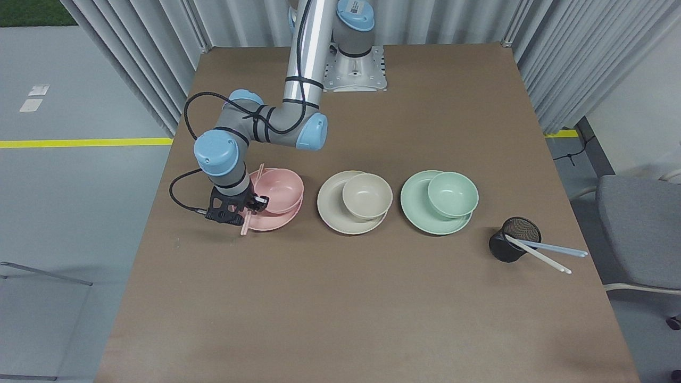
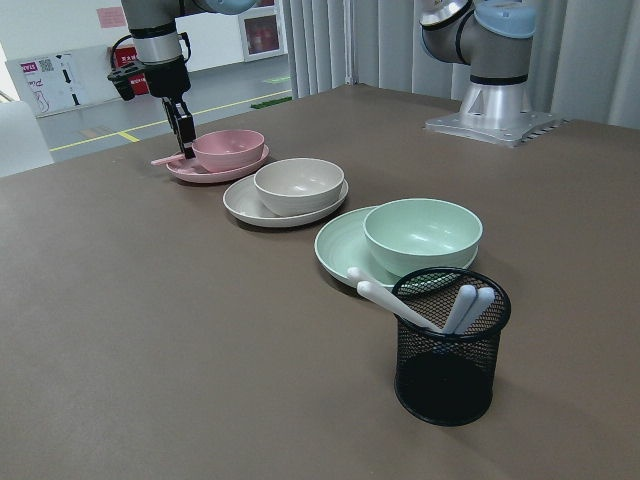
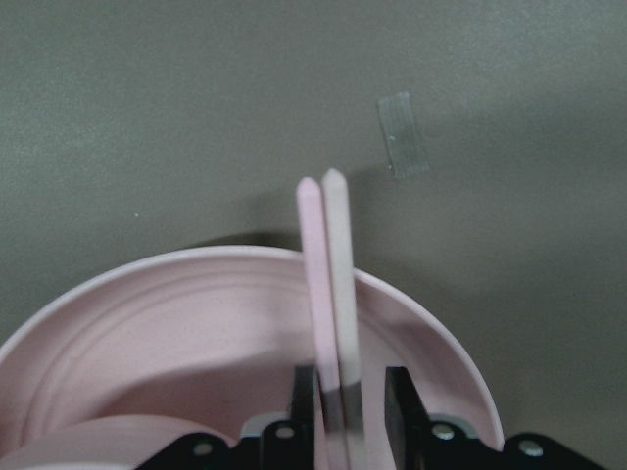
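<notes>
My gripper is low at the pink plate, beside the pink bowl. In the wrist view its two black fingers stand apart, one on each side of a pair of chopsticks, one pink and one paler, which lie across the pink plate. The left finger is close against the pink stick, and a gap shows at the right finger, so the gripper is open around them. Whether the fingers touch the sticks is hard to tell.
A cream bowl on its plate and a mint bowl on its plate stand to the right. Further right is a black mesh cup with several light chopsticks. The front of the table is clear.
</notes>
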